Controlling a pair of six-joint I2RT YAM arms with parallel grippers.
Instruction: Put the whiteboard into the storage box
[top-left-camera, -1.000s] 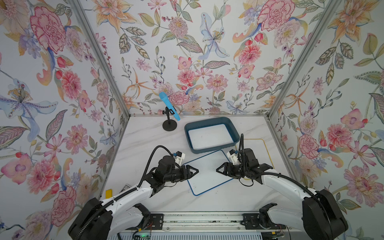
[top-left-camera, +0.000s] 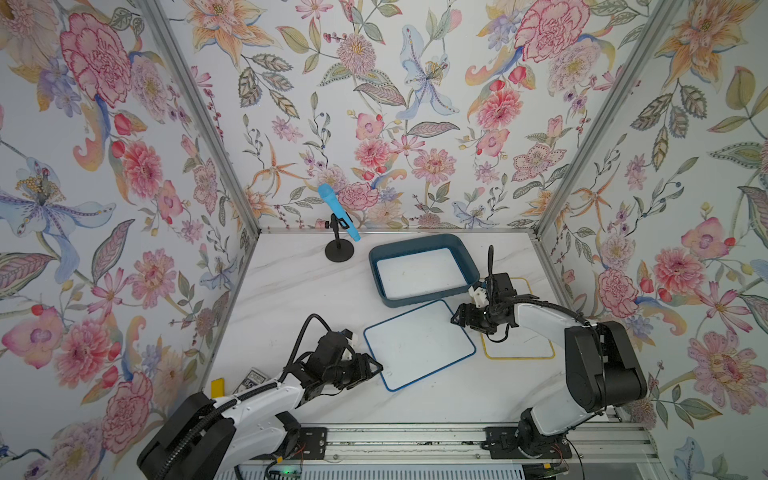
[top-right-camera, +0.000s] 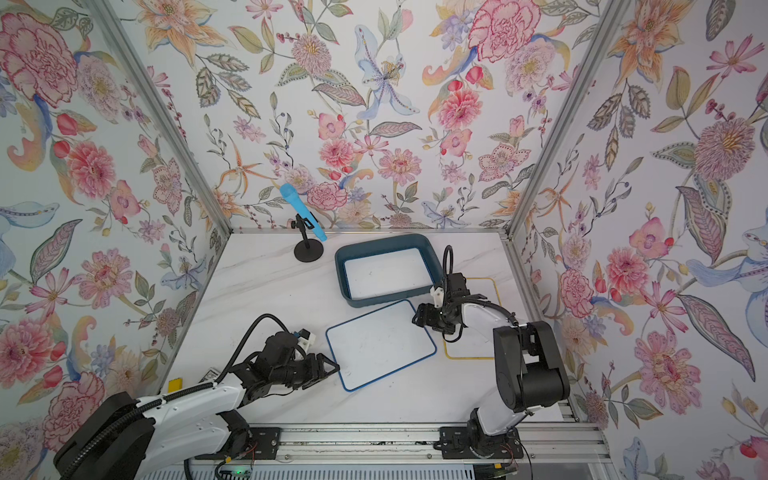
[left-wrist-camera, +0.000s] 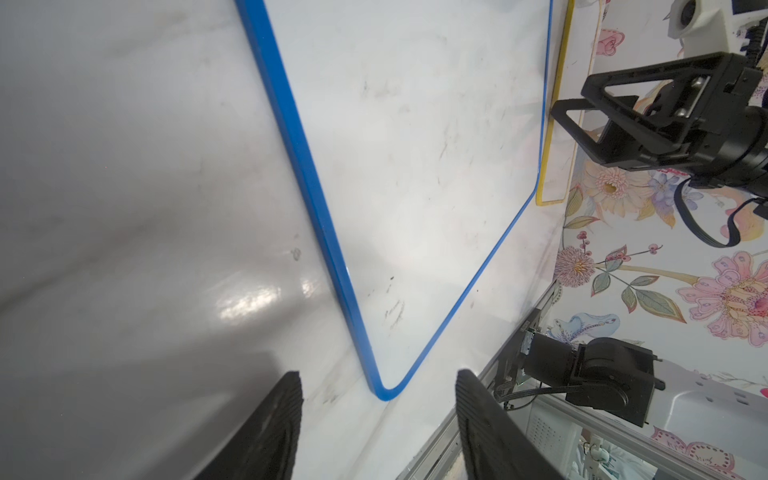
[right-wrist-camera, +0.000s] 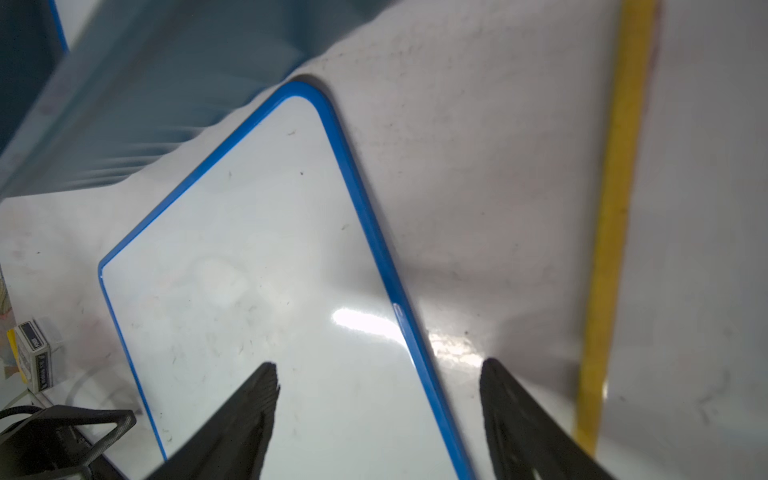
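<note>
A white, blue-edged whiteboard lies flat on the table in front of the teal storage box, which has a white blue-edged panel inside. My left gripper is open with nothing between its fingers, low beside the board's near left corner. My right gripper is open and empty too, above the board's right side near the box.
A yellow-edged board lies to the right, partly under my right arm. A blue microphone on a black stand is at the back left. The table's left part is mostly clear.
My left gripper has moved left and down to the board's left corner. My right gripper has moved up and right toward the board's far right corner.
</note>
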